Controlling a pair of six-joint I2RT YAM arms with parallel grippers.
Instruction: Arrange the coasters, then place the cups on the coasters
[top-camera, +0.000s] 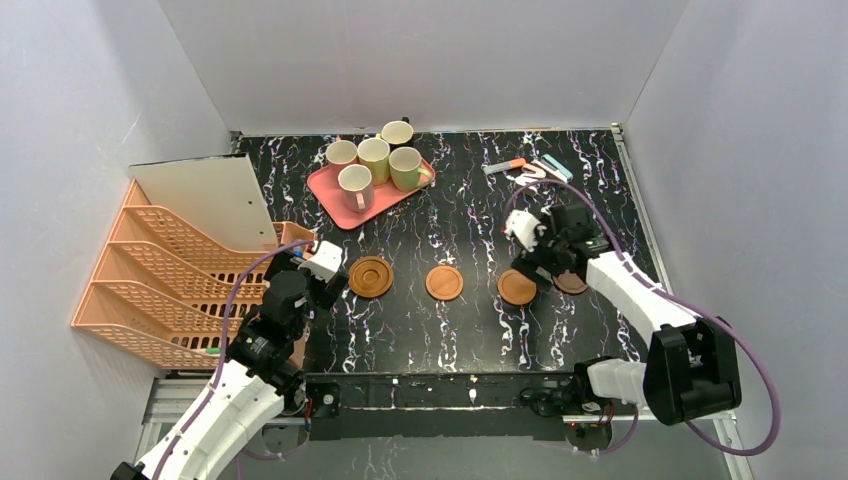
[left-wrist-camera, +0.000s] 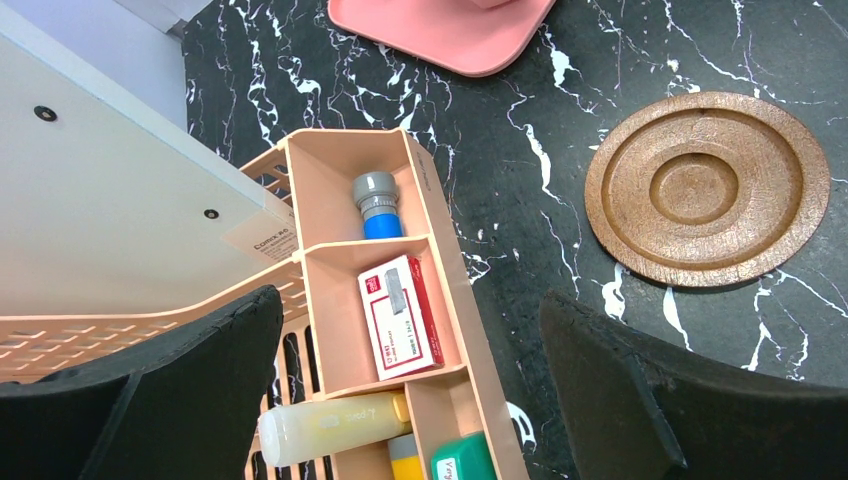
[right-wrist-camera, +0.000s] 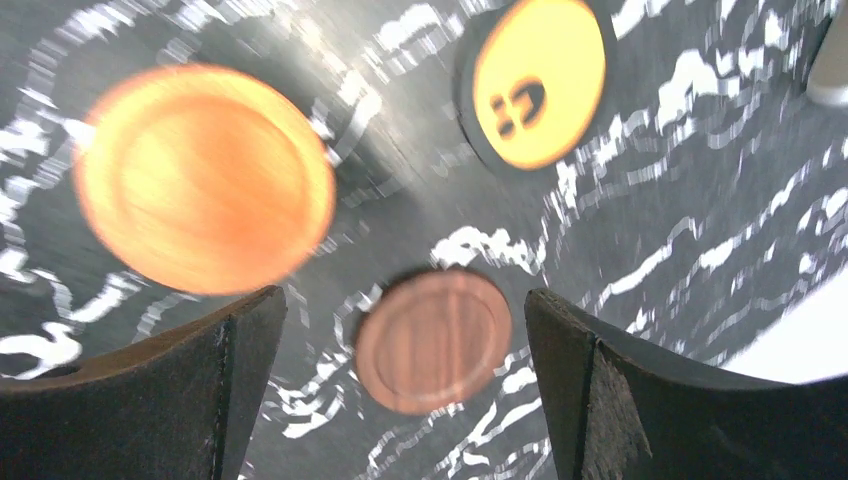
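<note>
Several cups crowd the pink tray (top-camera: 318, 186) at the back: a grey-white cup (top-camera: 356, 188) in front, a green cup (top-camera: 406, 170) at its right and others behind. The right wrist view shows a light wooden coaster (right-wrist-camera: 205, 180), a brown coaster (right-wrist-camera: 435, 340) and a round yellow-orange coaster with a dark mark (right-wrist-camera: 540, 82). Over these my right gripper hangs open and empty. At the left, my left gripper is open above the organizer's edge, touching nothing. Beside it lies a ringed brown coaster (left-wrist-camera: 695, 190). Another light coaster (top-camera: 444, 283) lies mid-table.
An orange organizer (top-camera: 130, 320) with small bottles and boxes fills the left side, a white panel (top-camera: 205, 200) standing on it. A marker (top-camera: 503, 165) and other small items lie at the back right. Open table stretches between the tray and the right arm.
</note>
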